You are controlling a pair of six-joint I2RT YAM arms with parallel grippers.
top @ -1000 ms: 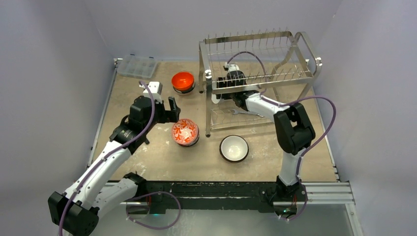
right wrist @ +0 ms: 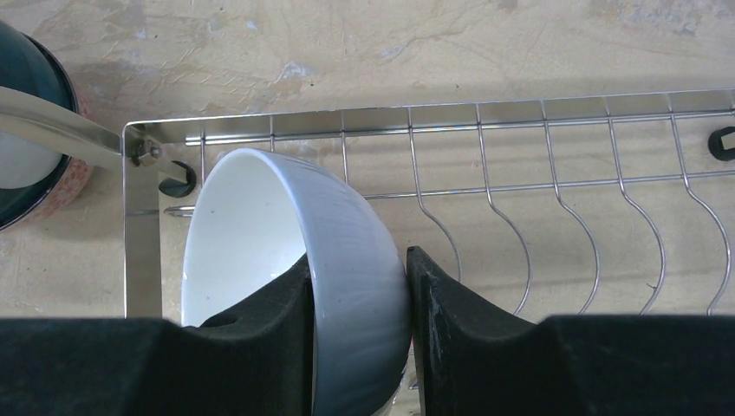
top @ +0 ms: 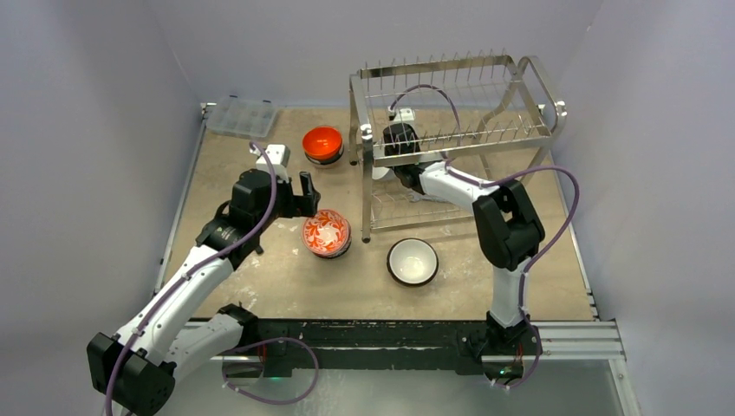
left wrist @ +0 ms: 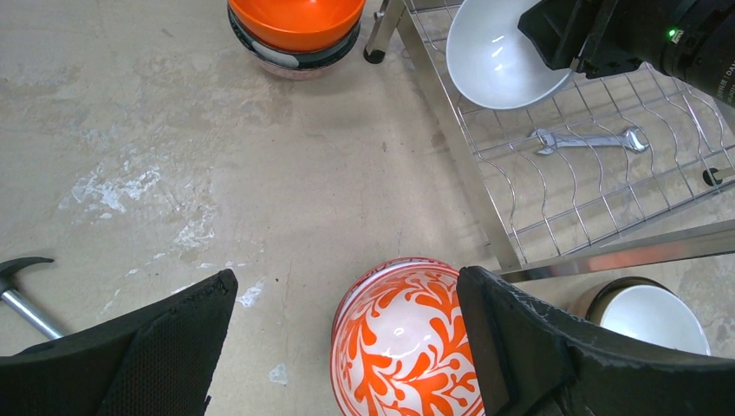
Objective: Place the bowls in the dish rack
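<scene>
A white bowl (right wrist: 243,225), tilted on its side, is in my right gripper, shut on its wall, inside the lower tier of the steel dish rack (top: 459,156) at its left end. My left gripper hangs open and empty above the patterned orange bowl stack (left wrist: 399,347). An orange bowl (top: 322,140) sits on darker bowls at the back, left of the rack. A white bowl with dark rim (top: 413,260) stands in front of the rack.
A wrench (left wrist: 589,140) lies within the rack's lower tier. A hammer (left wrist: 26,308) lies at the left. A clear compartment box (top: 241,116) sits at the back left. The front middle table (top: 347,295) is mostly clear.
My right arm has shifted a little leftward in the rack, with the white bowl in its gripper. The left arm has barely moved.
</scene>
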